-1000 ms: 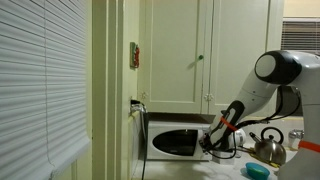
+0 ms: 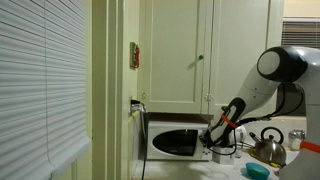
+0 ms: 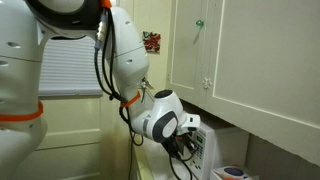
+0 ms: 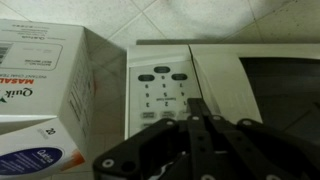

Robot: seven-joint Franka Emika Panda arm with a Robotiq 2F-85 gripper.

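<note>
A white microwave [image 2: 154, 140] with a dark oval window sits on the counter beneath the cabinets. My gripper is at its front, near the right end where the keypad is. From the wrist camera, the keypad panel [image 4: 163, 97] with grey buttons lies just left of the fingertips, and the white door frame [image 4: 222, 80] with its dark window lies to the right. The fingers are shut, with nothing showing between them. Whether the fingertips touch the microwave is hidden, and I cannot tell if its door is fully closed.
Two product boxes, one marked Quik [image 4: 35, 75] and a smaller one [image 4: 40, 148], stand beside the keypad side. A kettle [image 2: 268, 147] and a teal bowl [image 2: 257, 171] are on the counter to the right. Tall cabinets [image 2: 174, 55] hang above the microwave.
The arm has shifted slightly, its elbow a little to the right. The microwave, kettle and bowl look unmoved.
</note>
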